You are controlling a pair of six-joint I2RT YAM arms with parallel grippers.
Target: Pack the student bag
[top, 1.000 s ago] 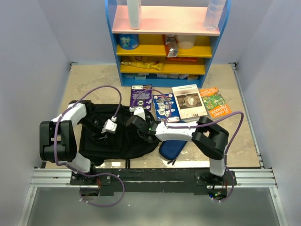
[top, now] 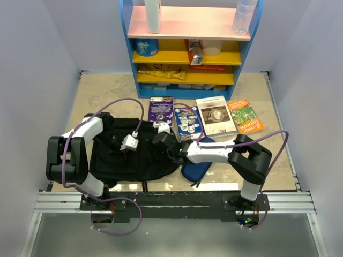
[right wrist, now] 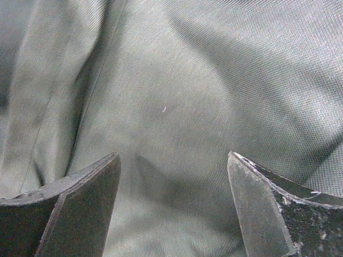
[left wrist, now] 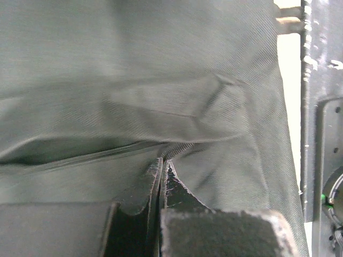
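Observation:
A black fabric bag point(top: 107, 166) lies flat at the left of the table. My left gripper point(top: 126, 152) is over its middle; in the left wrist view its fingertips point(left wrist: 169, 168) are shut at a zipper seam point(left wrist: 118, 151) under a fabric fold, with nothing clearly between them. My right gripper point(top: 155, 147) is low over the bag's right part; in the right wrist view it point(right wrist: 174, 158) is open above plain creased fabric point(right wrist: 161, 101).
Purple point(top: 161, 107) and blue booklets point(top: 187, 122), a white book point(top: 216, 115) and an orange book point(top: 245, 116) lie behind. A blue case point(top: 195, 171) is right of the bag. A shelf point(top: 187, 75) with items stands at the back.
My left gripper has moved slightly to the right across the bag. The right gripper has shifted slightly to the right.

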